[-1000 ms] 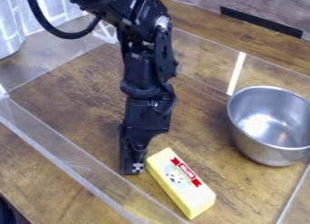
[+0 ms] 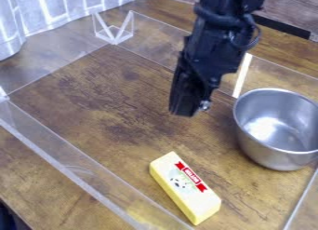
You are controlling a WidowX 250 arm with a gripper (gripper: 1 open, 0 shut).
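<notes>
A yellow butter box (image 2: 185, 187) with a red label lies on the wooden table at the lower middle. To its upper right sits a steel pot (image 2: 276, 129). My black gripper (image 2: 189, 107) hangs above and behind the box, left of the pot and apart from both. It appears shut, with nothing visible between its fingers.
Clear plastic edging runs along the left and back of the wooden surface (image 2: 99, 113). A small white frame (image 2: 114, 31) stands at the back left, near a white curtain (image 2: 32, 24). The left middle of the table is free.
My gripper has risen from beside the box's left end and moved back and to the right. The box and pot have not moved.
</notes>
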